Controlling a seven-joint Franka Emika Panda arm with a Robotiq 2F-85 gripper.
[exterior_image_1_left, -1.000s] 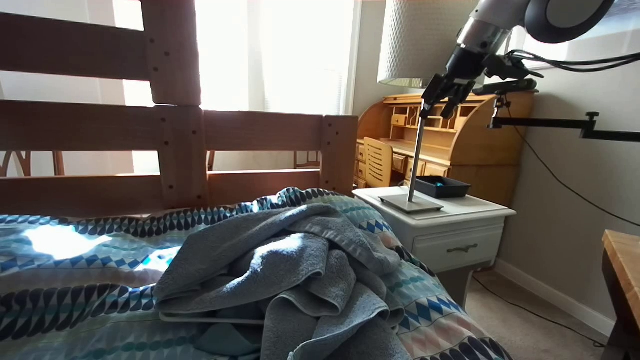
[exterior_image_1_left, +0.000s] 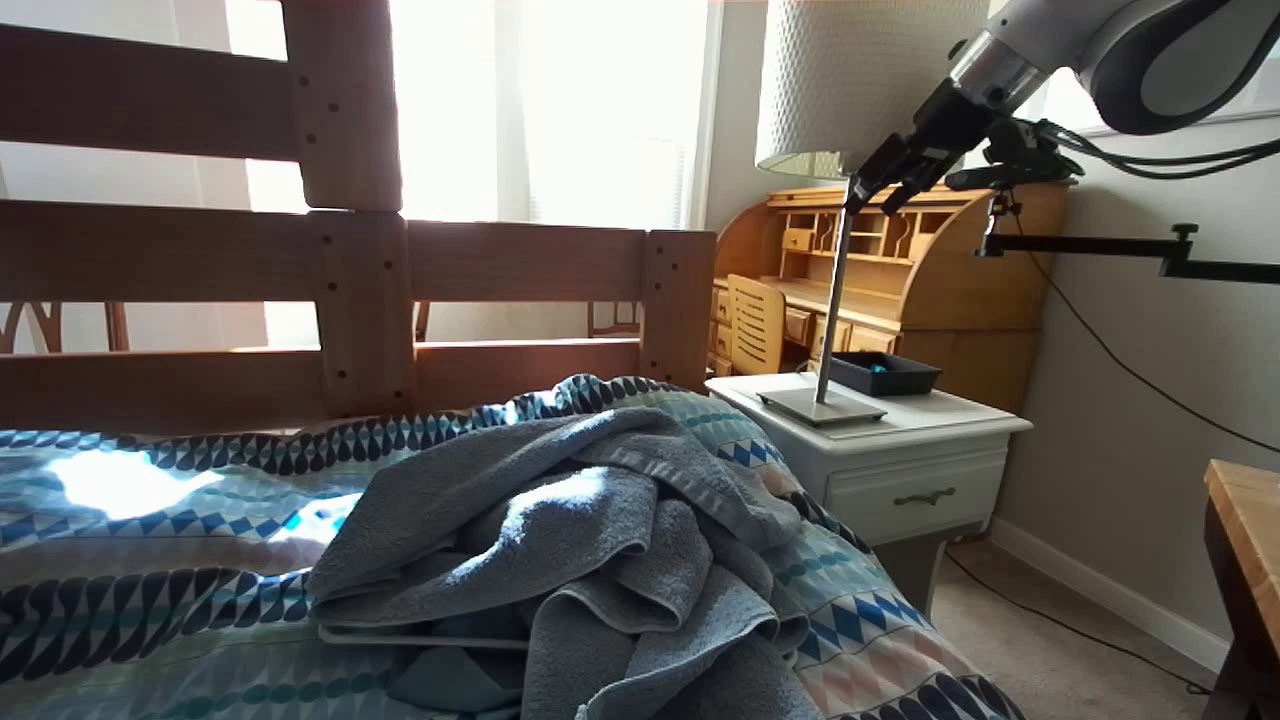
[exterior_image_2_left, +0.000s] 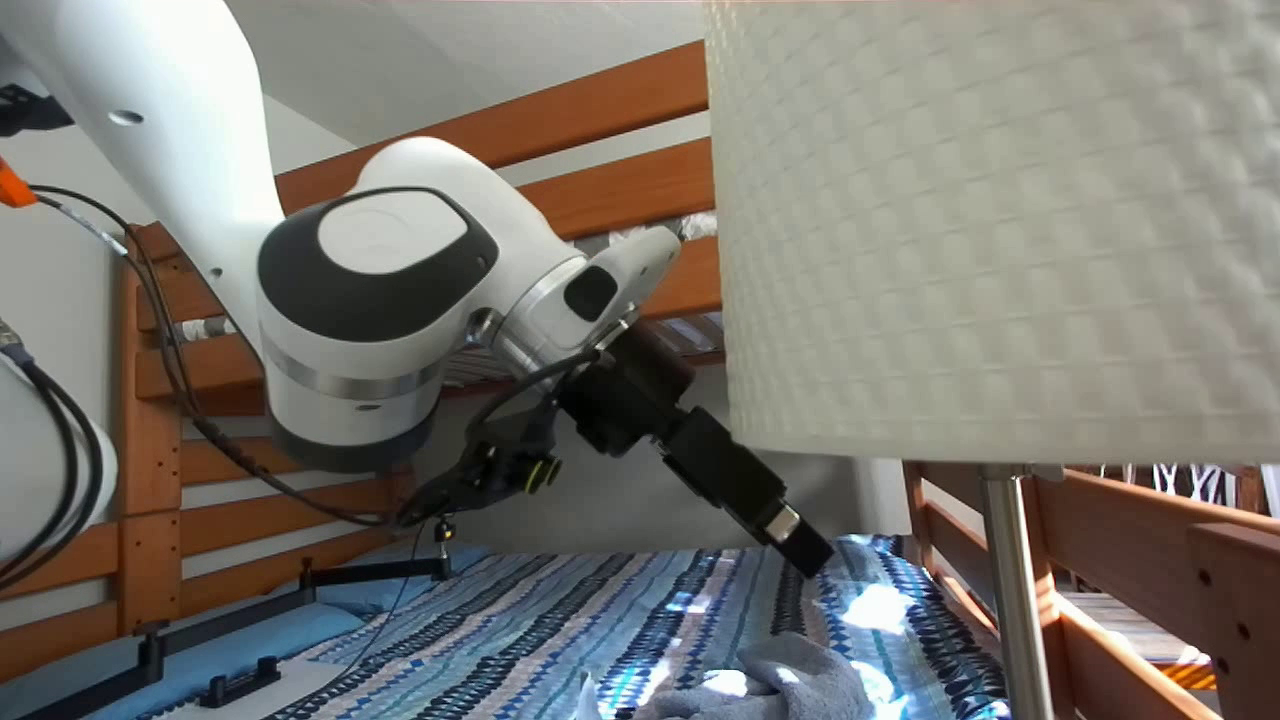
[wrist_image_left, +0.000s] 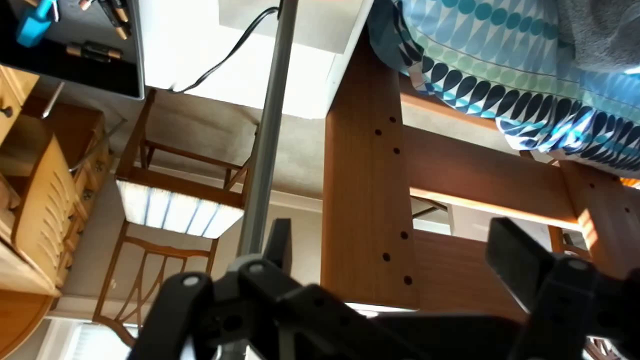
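Note:
High beside the lamp, my gripper (exterior_image_1_left: 873, 202) stands open, its fingers wide apart in the wrist view with nothing between them. The lamp's thin metal pole (wrist_image_left: 275, 114) runs down behind the left finger (wrist_image_left: 280, 241); whether they touch, I cannot tell. Its white textured shade (exterior_image_2_left: 996, 228) fills the right of exterior view 2, close to the gripper (exterior_image_2_left: 804, 546). Away from the gripper, a crumpled grey towel (exterior_image_1_left: 576, 528) lies on the patterned bedding (exterior_image_1_left: 132, 612). A dark tray (exterior_image_1_left: 885, 373) with small items sits by the lamp base (exterior_image_1_left: 822, 406).
A white nightstand (exterior_image_1_left: 918, 446) carries the lamp and tray. Wooden bed rails (exterior_image_1_left: 168, 252) stand along the bed's window side, and a roll-top desk (exterior_image_1_left: 972, 258) is beyond. A black camera mount bar (exterior_image_1_left: 1080, 246) extends from the right. Bedding left of the towel is clear.
The gripper has risen slightly near the lamp pole. Its wrist and forearm have shifted right and tilted nearer to level. Towel, lamp and tray look unmoved.

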